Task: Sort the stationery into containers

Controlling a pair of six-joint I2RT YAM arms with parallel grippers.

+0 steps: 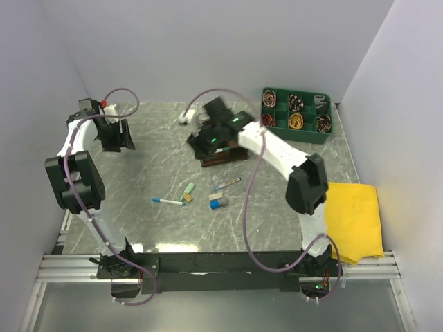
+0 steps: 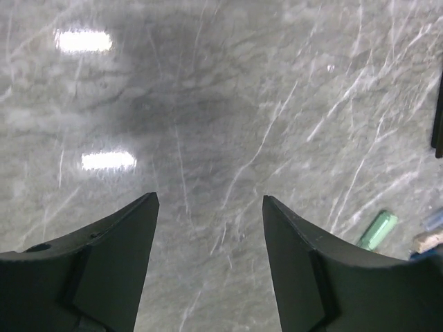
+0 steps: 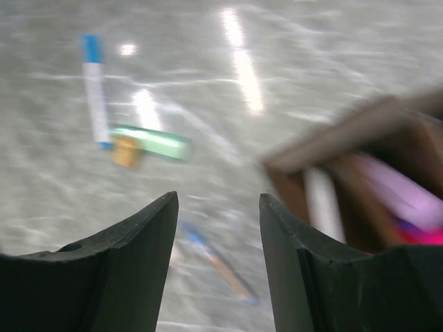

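Observation:
My left gripper [image 1: 119,138] stands open over bare marble at the far left. My right gripper [image 1: 199,144], blurred, is open above the wooden organizer [image 1: 225,159] and partly hides it; pink items and a white pen lie inside. In front lie a blue-and-white marker [image 1: 167,202], a green item [image 1: 188,190], a small tan block [image 1: 187,198], a pen [image 1: 228,182], a pale eraser-like block [image 1: 215,196] and a blue-grey item [image 1: 219,203]. The right wrist view shows the marker [image 3: 95,90] and green item [image 3: 152,142], blurred.
A green compartment box [image 1: 308,136] with coiled bands stands at the back right. A yellow cloth [image 1: 351,221] lies at the right edge. The table's left part is clear.

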